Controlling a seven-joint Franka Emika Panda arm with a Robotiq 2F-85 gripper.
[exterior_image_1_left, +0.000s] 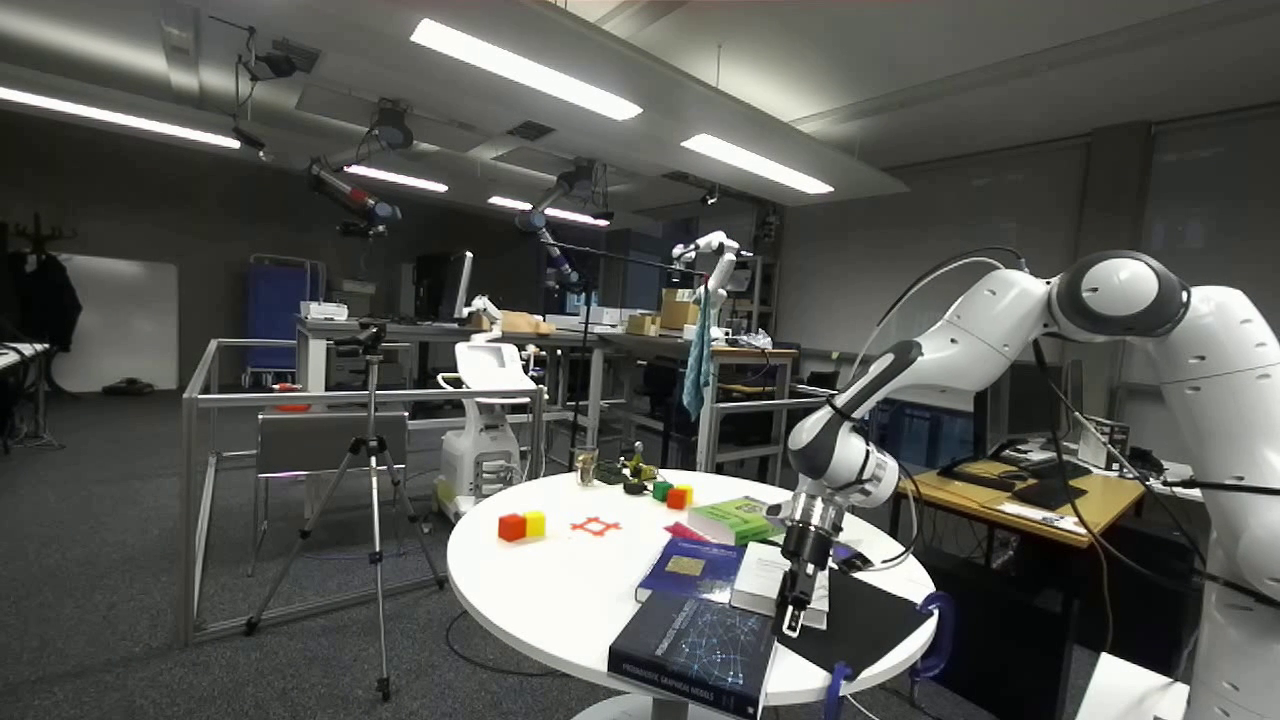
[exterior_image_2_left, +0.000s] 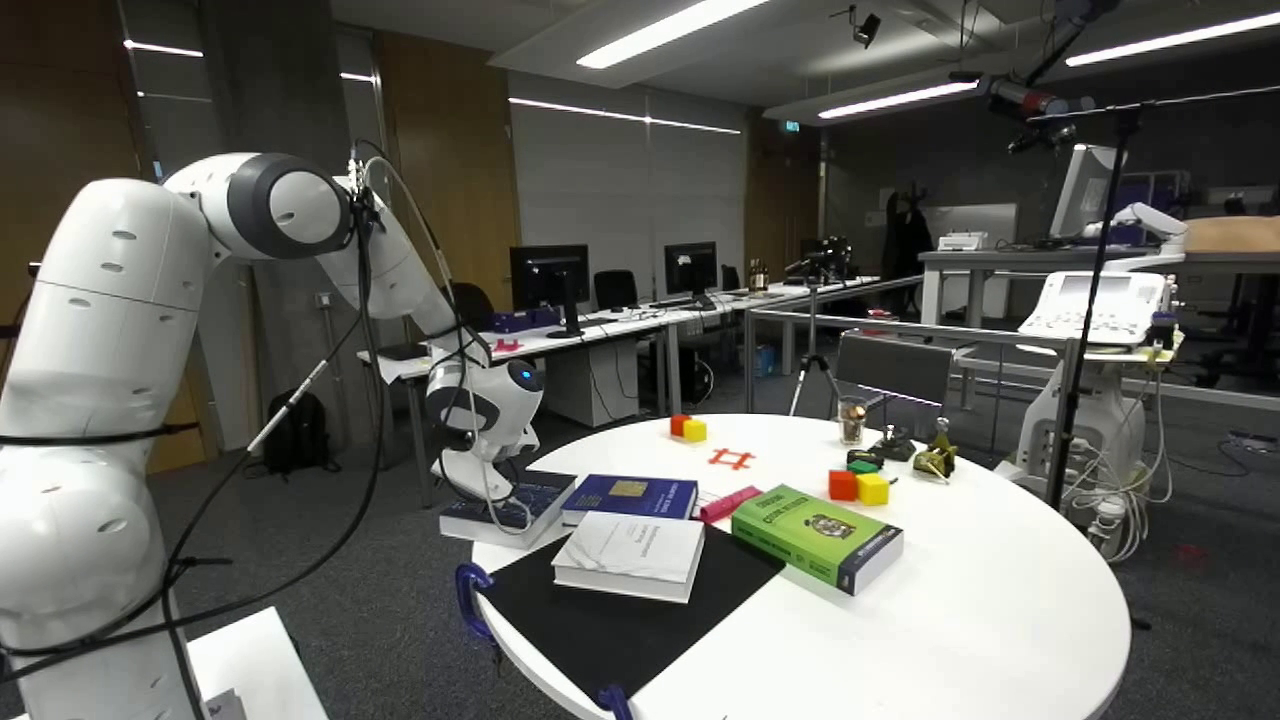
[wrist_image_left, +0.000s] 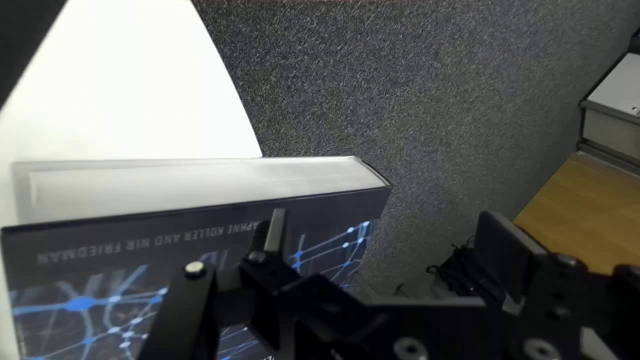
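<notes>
In the wrist view my gripper stands open, its two fingers far apart and no object held between them. One finger (wrist_image_left: 276, 231) overlaps the cover of a thick dark book with a blue network pattern (wrist_image_left: 108, 306); the other has floor behind it. That dark book (exterior_image_1_left: 696, 648) lies shut at the table's near edge in exterior view 1, with my gripper (exterior_image_1_left: 792, 618) at its right side. Whether they touch, I cannot tell. A white book (exterior_image_2_left: 632, 554) lies shut on a black mat (exterior_image_2_left: 636, 642). Beside it are a blue book (exterior_image_2_left: 632, 494) and a green book (exterior_image_2_left: 816, 534). The arm hides my fingertips in exterior view 2.
Red and yellow blocks (exterior_image_1_left: 521, 526), a red lattice piece (exterior_image_1_left: 595, 526), a glass (exterior_image_2_left: 852, 420) and a pink object (exterior_image_2_left: 728, 504) share the round white table (exterior_image_2_left: 996, 588). Blue clamps (exterior_image_1_left: 941, 634) grip its rim. Its far side has free room.
</notes>
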